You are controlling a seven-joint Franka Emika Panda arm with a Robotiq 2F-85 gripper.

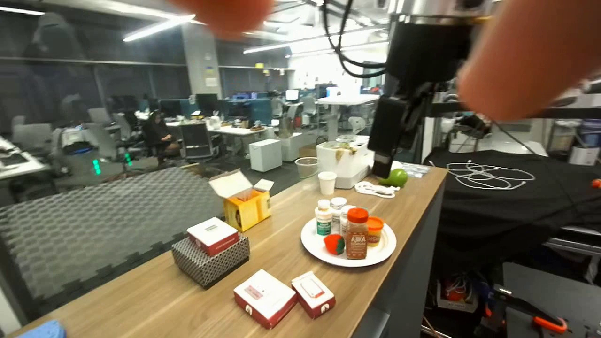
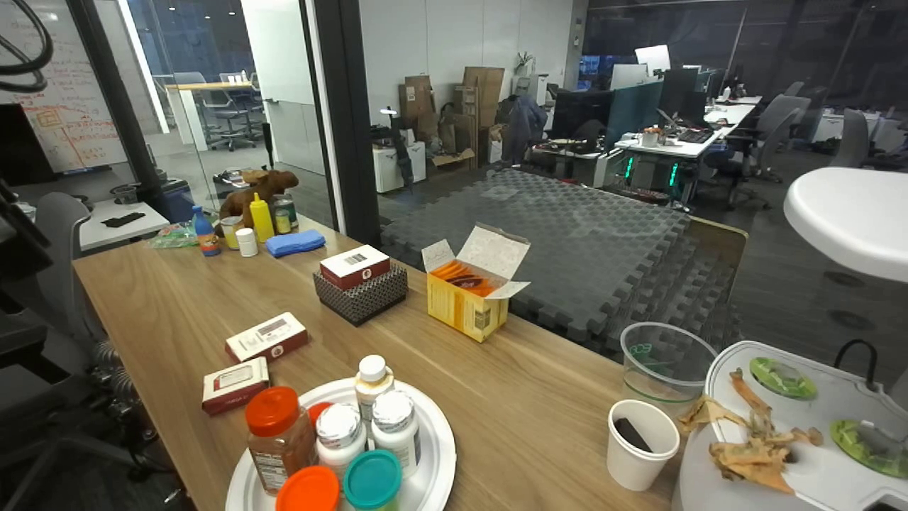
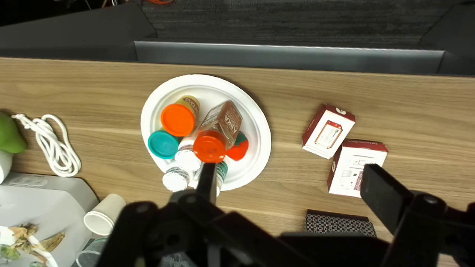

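Observation:
In the wrist view my gripper stands open over the wooden counter, with nothing between its widely parted fingers. Below its left finger lies the white plate (image 3: 256, 155), crowded with containers. An orange-capped Ajika spice jar (image 3: 225, 122), an orange-lidded tub (image 3: 178, 119), a teal-lidded tub (image 3: 163, 144), white bottles (image 3: 176, 178) and a red strawberry-like piece (image 3: 238, 150) share it. Two red-and-white boxes (image 3: 328, 131) (image 3: 358, 168) lie to the plate's right, apart from the gripper. Exterior view 1 has the dark gripper (image 1: 386, 138) hanging above the counter's far end.
A patterned black box (image 1: 211, 262) bears another red-and-white box (image 1: 212, 234). Beside it stands an open yellow carton (image 1: 248, 209). A paper cup (image 2: 643, 443), clear tub (image 2: 668, 362) and white appliance (image 2: 711, 477) fill one end; a blue cloth (image 2: 295, 243) and bottles occupy the other.

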